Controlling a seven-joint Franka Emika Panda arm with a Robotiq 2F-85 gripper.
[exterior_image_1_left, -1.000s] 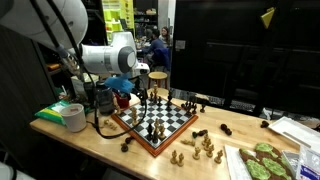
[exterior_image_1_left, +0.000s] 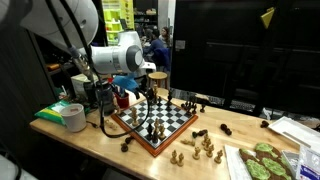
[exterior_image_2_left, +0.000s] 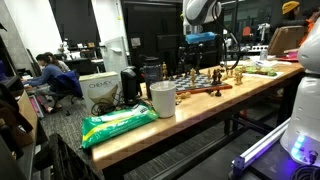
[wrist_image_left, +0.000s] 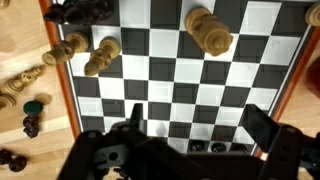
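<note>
My gripper is open above the chessboard (wrist_image_left: 160, 95), its two dark fingers wide apart with nothing between them. Several light wooden chess pieces stand on the squares at the top of the wrist view, including a large one (wrist_image_left: 211, 35) and a smaller one (wrist_image_left: 103, 56). Dark pieces (wrist_image_left: 80, 10) crowd the upper left corner. In exterior view 1 the gripper (exterior_image_1_left: 146, 76) hangs over the far left part of the board (exterior_image_1_left: 170, 118). In exterior view 2 it (exterior_image_2_left: 222, 38) hangs well above the table.
Loose light pieces (exterior_image_1_left: 198, 153) stand on the table right of the board. A white mug (exterior_image_1_left: 73, 117) and a green bag (exterior_image_1_left: 52, 110) lie to the left. A green-patterned tray (exterior_image_1_left: 262, 165) occupies the right front. Bare wood shows at the back right.
The white arm has shifted slightly to the right in exterior view 1. The pieces on the board and table look unmoved.
</note>
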